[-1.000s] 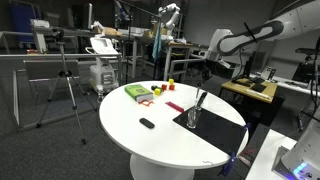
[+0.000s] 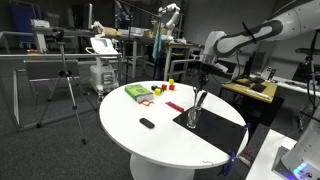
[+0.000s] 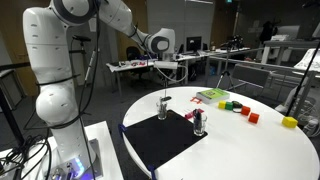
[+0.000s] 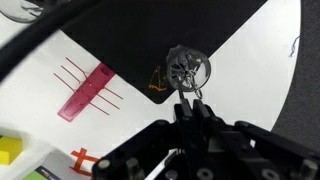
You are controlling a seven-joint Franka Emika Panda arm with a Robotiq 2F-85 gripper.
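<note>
My gripper is shut on a thin metal utensil (image 4: 192,84), whose far end is hard to make out. Below it, in the wrist view, a clear cup (image 4: 204,68) stands on the black mat (image 4: 130,45) near the mat's corner. In exterior view 2 the gripper hangs over the mat, roughly above a clear cup (image 3: 160,113). A second cup (image 3: 198,124) with dark contents stands at the mat's edge.
A red marker-like object (image 4: 87,90) lies on the white table (image 2: 120,125). A green box (image 3: 212,95) and several coloured blocks sit towards another side. A dark oblong item (image 2: 147,122) lies alone, with bare tabletop around it.
The arm has shifted slightly in exterior view 1, with the gripper still above the mat. The objects on the table have stayed in place.
</note>
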